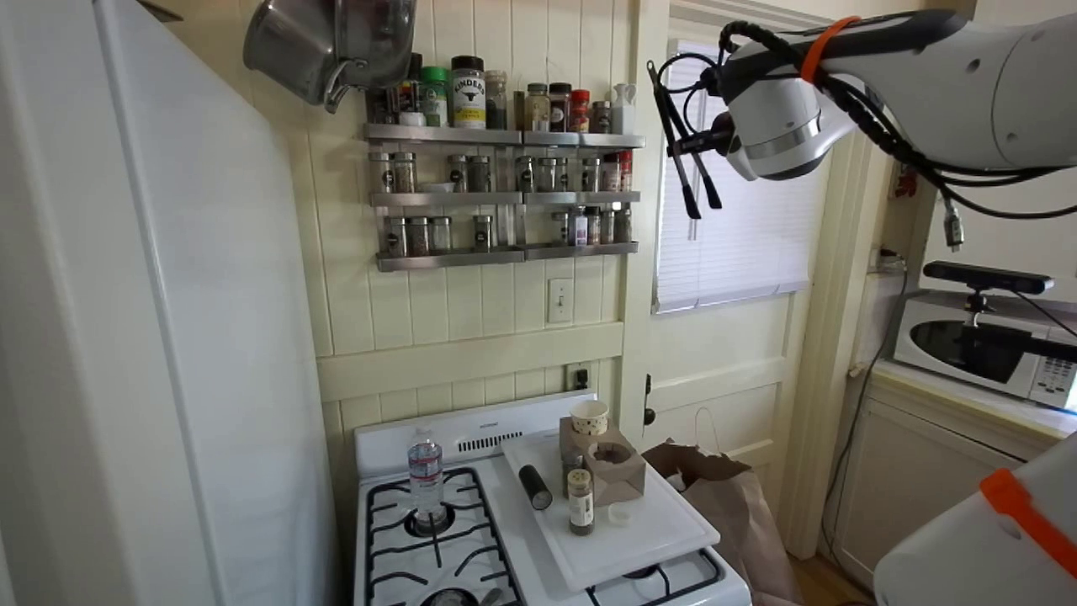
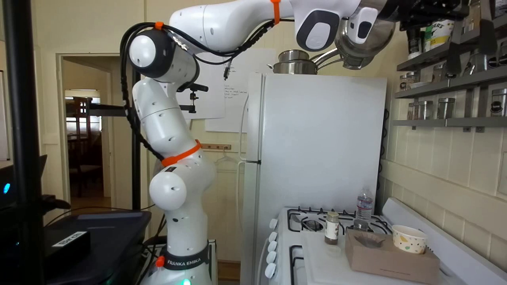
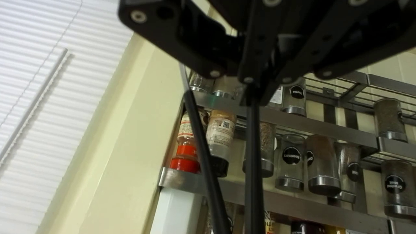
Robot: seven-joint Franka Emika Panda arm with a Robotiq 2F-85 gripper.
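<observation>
High in front of the window blind, my gripper (image 1: 682,147) is shut on what looks like a pair of tongs (image 1: 691,167). The two long legs hang downward and end in black tips, spread a little apart. In exterior view 2 the dark tips (image 2: 487,40) hang in front of the spice shelves. The wrist view shows the dark legs (image 3: 254,167) running down from the gripper, across the view of the jars. The gripper's own fingertips are dark and hard to separate from the tongs there. The tongs appear to touch nothing else.
Spice shelves (image 1: 452,261) with several jars are on the wall. Below, a white tray (image 1: 656,545) on the stove holds a cardboard box (image 1: 623,480), a patterned cup (image 1: 590,419) and a spice jar (image 1: 580,505). A water bottle (image 1: 426,475) stands on the left burner. Pots (image 1: 333,45) hang at upper left.
</observation>
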